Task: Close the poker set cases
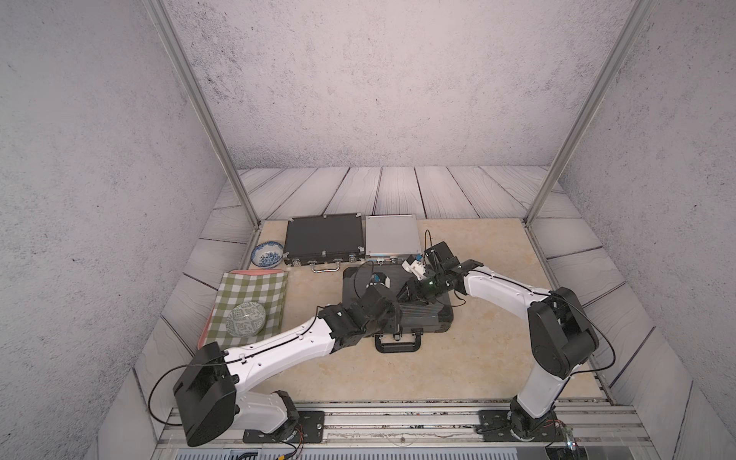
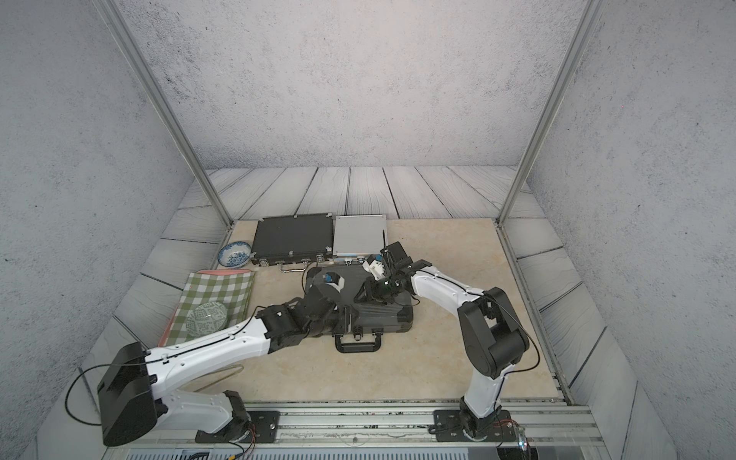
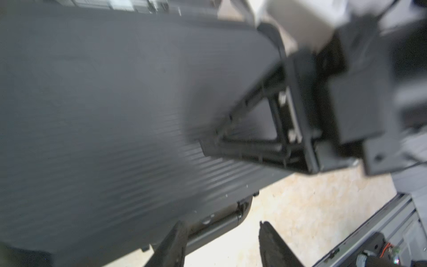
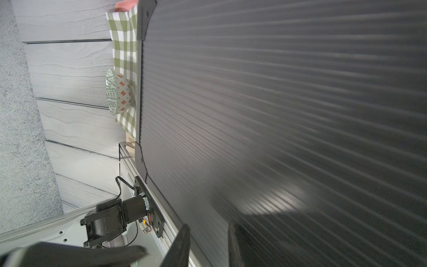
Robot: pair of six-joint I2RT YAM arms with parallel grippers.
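Note:
The black ribbed poker case (image 1: 356,282) lies at the table's middle with its lid down and its black handle (image 1: 398,347) toward the front. Over its front edge, near the handle, my left gripper is open, with nothing between its fingers. My right gripper is low over the right part of the lid, its fingers partly apart and empty; touching or just above cannot be told. Behind lie a black case (image 1: 324,234) and a silver case (image 1: 391,234), both with lids down. My left arm hides part of the front case's latch side.
A blue-and-white bowl (image 1: 267,254) stands at the back left. A green checked cloth (image 1: 264,287) with a patterned bowl (image 1: 245,319) on it lies at left. The table's right area is clear apart from my right arm, and a thin wooden thing lies at the front left, by my left arm.

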